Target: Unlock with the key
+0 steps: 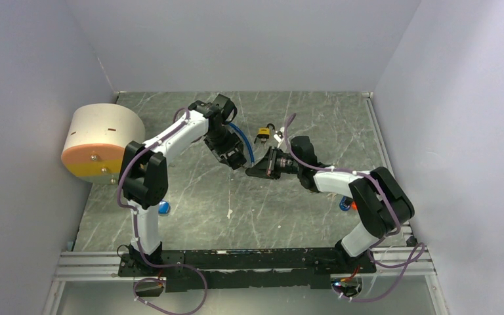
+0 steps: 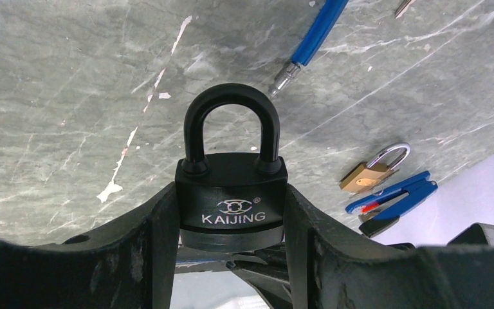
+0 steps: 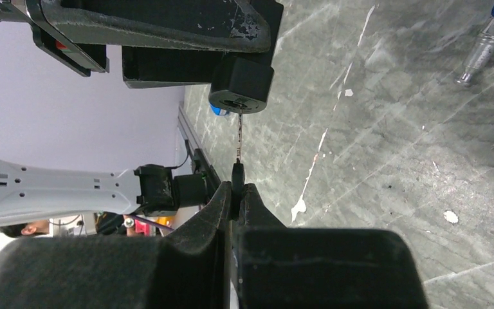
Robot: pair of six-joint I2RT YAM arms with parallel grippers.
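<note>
A black KAIJING padlock (image 2: 231, 199) with its shackle upright is held between the fingers of my left gripper, seen in the left wrist view. My right gripper is shut on the black head of a key (image 3: 238, 177). The key's thin blade points into the keyhole in the underside of the padlock (image 3: 243, 84) in the right wrist view; how deep its tip sits cannot be told exactly. Both grippers meet above the middle of the table in the top view (image 1: 249, 164).
A blue tube (image 2: 318, 32), a brass padlock (image 2: 363, 177) and blue-handled tools (image 2: 411, 199) lie on the marble table. A rounded cream box (image 1: 102, 131) stands at the left. The front middle of the table (image 1: 249, 223) is clear.
</note>
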